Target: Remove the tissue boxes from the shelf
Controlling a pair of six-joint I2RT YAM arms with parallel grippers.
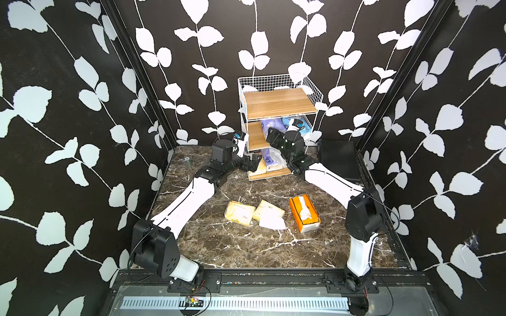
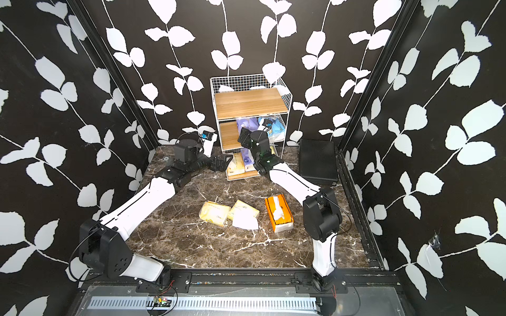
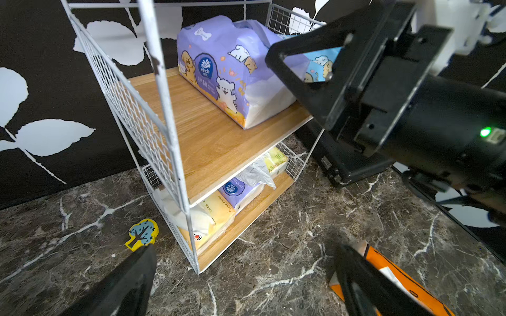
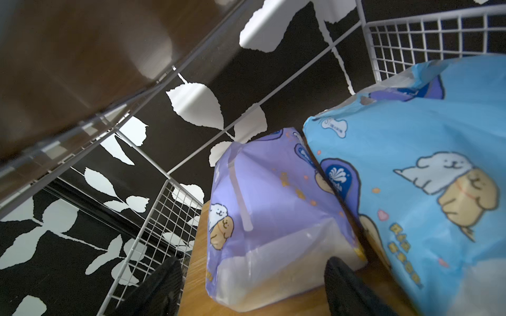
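Observation:
On the shelf's middle board (image 3: 205,142) lie a purple tissue pack (image 4: 279,194) and, touching it on the right, a blue tissue pack (image 4: 421,173). My right gripper is open in front of the purple pack, a finger toward each side of its near end, nothing gripped. The lower board holds a yellow pack (image 3: 213,210), a purple pack (image 3: 239,189) and another yellow pack (image 3: 275,159). Left of the shelf's front, my left gripper stands open and empty. Two yellow packs (image 1: 240,212) (image 1: 265,208) and an orange tissue box (image 1: 304,212) lie on the table.
The top board (image 1: 279,102) is bare. White wire sides (image 3: 131,100) and posts bound the shelf. A black flat box (image 2: 317,160) lies to its right, and a small yellow tree-shaped piece (image 3: 142,233) to its left. The front table is mostly clear.

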